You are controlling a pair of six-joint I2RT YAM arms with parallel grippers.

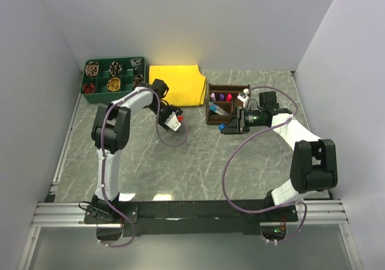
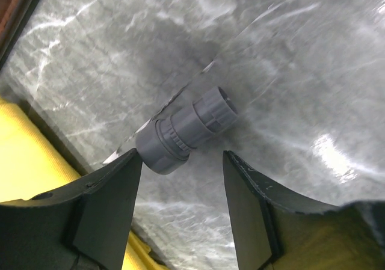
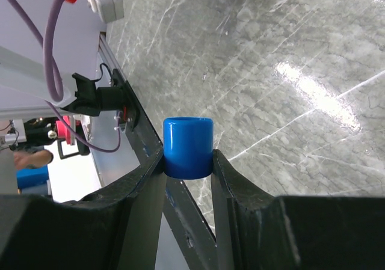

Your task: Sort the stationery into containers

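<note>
A grey ribbed cylinder (image 2: 186,130) lies on its side on the marble table in the left wrist view. The fingers of my left gripper stand apart at its near end, with nothing clamped between them; from above, the left wrist hides the cylinder. A blue cylindrical piece (image 3: 188,148) is pinched upright between the fingertips of my right gripper. In the top view that blue piece (image 1: 221,127) shows just in front of the brown compartment box (image 1: 208,115), which holds purple, red and blue items.
At the back left stands a green divided tray (image 1: 98,97) with several coiled bundles. A yellow cloth (image 1: 180,83) lies between tray and box, close to the left arm. The table's front and middle (image 1: 174,168) are bare.
</note>
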